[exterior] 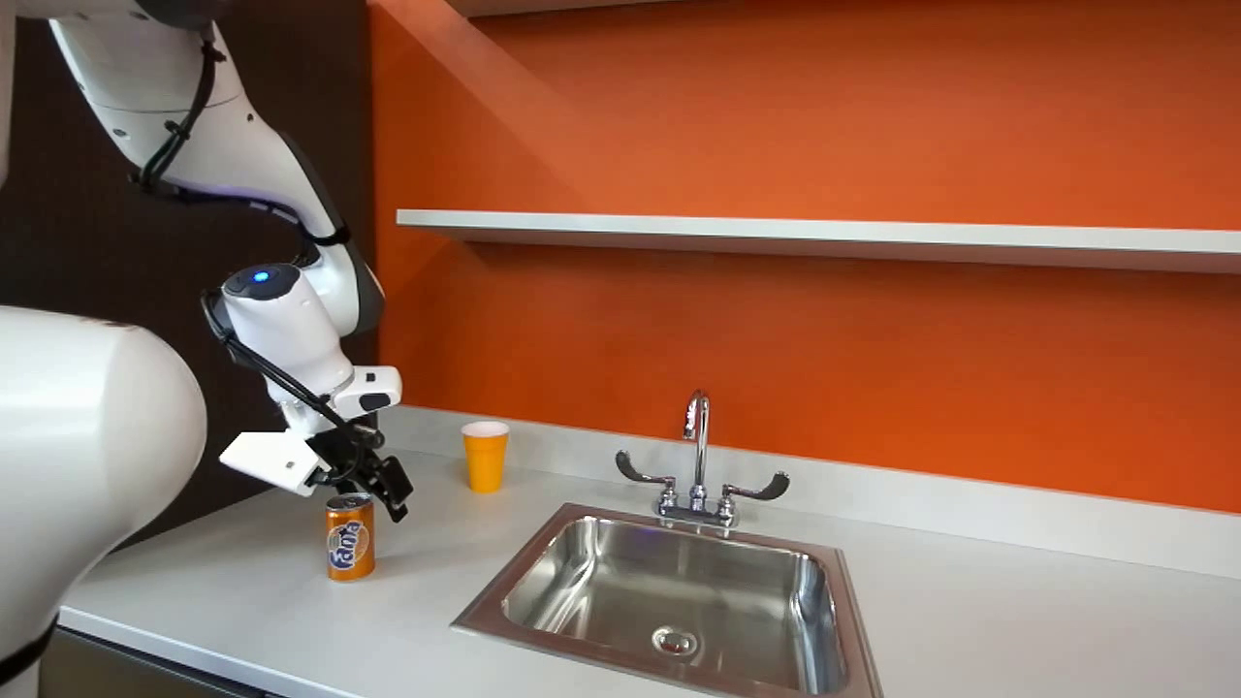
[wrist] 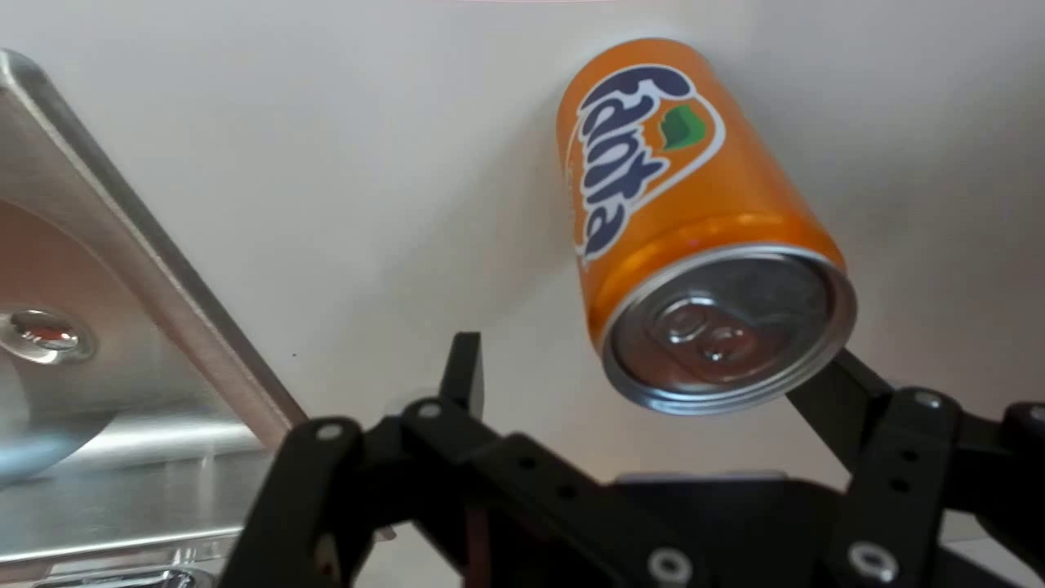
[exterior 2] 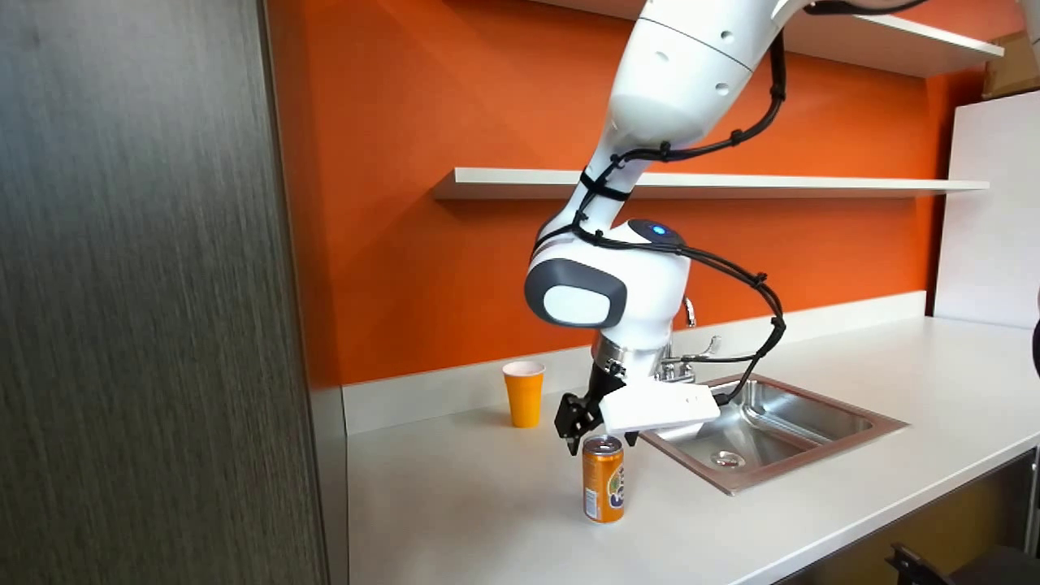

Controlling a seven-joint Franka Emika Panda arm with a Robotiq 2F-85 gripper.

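An orange Fanta can (exterior: 350,540) stands upright on the counter, left of the sink. My gripper (exterior: 369,494) is above and behind it, tilted, with its fingers apart. In the second exterior view the gripper (exterior 2: 601,439) hangs just behind the top of the can (exterior 2: 601,484). From the wrist, the can (wrist: 676,186) appears with its lid towards the camera, and the open gripper has one finger (wrist: 462,377) left of the lid and clear of it. The other finger is partly hidden behind the lid's lower right edge; whether it touches cannot be told.
A yellow cup (exterior: 485,459) stands upright near the back wall. To the right lies a steel sink (exterior: 512,628) with a faucet (exterior: 698,454). A white shelf (exterior: 814,229) runs along the orange wall. Counter to the left of the can is clear.
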